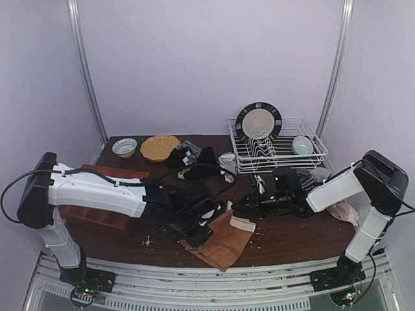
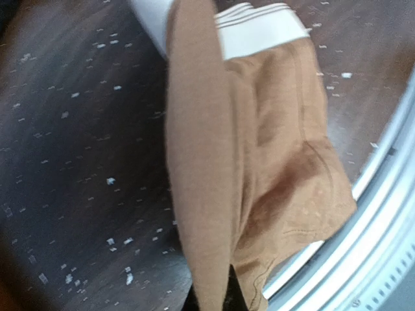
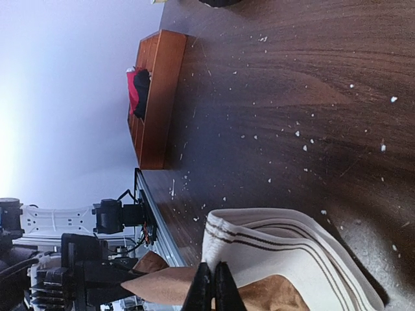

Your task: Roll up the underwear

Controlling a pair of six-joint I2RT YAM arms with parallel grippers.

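Brown underwear (image 1: 224, 249) with a white, dark-striped waistband (image 3: 285, 253) lies at the front middle of the table, partly lifted. My left gripper is shut on its lower edge; a raised brown fold runs up from the fingers in the left wrist view. My right gripper is shut on the waistband's corner, at the upper part of the garment in the top view.
A wooden box (image 1: 97, 220) stands at left. Behind are a bowl (image 1: 124, 148), a yellow plate (image 1: 159, 148), dark clothes (image 1: 204, 162) and a dish rack (image 1: 279, 162). More cloths (image 1: 340, 212) lie at right.
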